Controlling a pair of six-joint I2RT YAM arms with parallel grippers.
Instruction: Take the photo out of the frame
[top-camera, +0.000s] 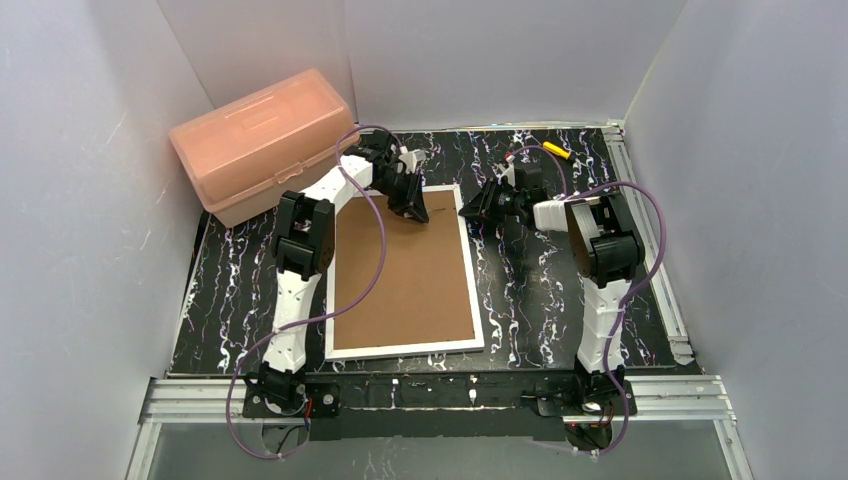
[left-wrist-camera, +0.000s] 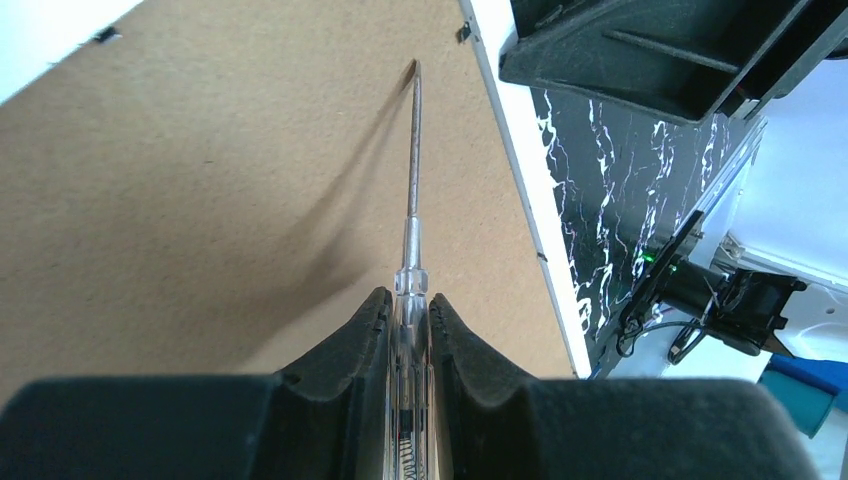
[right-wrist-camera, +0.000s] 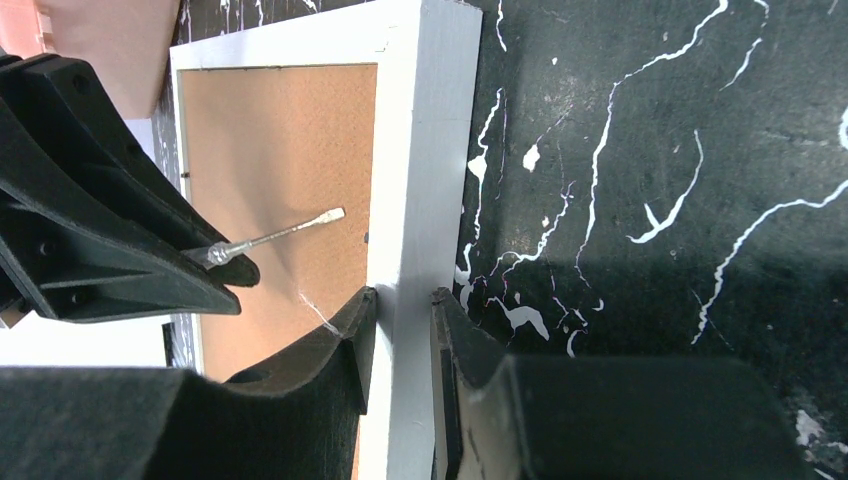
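Observation:
The white picture frame (top-camera: 473, 290) lies back side up, its brown backing board (top-camera: 405, 285) facing upward; any photo is hidden. My left gripper is shut on a screwdriver with a clear handle (left-wrist-camera: 410, 370). The metal shaft (left-wrist-camera: 414, 165) points over the board toward the frame's right rim, near a small dark tab (left-wrist-camera: 464, 32); whether its tip touches the board I cannot tell. In the right wrist view, my right gripper is shut on the frame's right side (right-wrist-camera: 410, 215), one finger on either side of the rim.
A pink toolbox (top-camera: 262, 145) stands at the back left, close to the left arm. A yellow object (top-camera: 557, 151) lies at the back right. The dark marbled table (top-camera: 530, 310) is clear right of the frame.

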